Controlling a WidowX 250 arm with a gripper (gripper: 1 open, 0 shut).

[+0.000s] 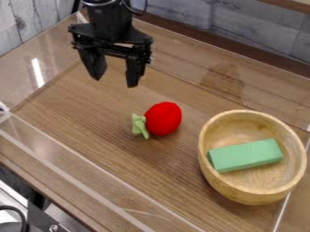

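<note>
My gripper (111, 54) hangs at the upper middle left, open, above bare tabletop, its fingers apart. A red strawberry-like toy (162, 120) with green leaves lies on the wooden table to the lower right of the gripper, apart from it. At the right, a yellow bowl (252, 204) holds a green rectangular block (245, 155).
The wooden table (85, 145) is clear across the left and the back right. A dark object, partly cut off, is at the bottom left corner.
</note>
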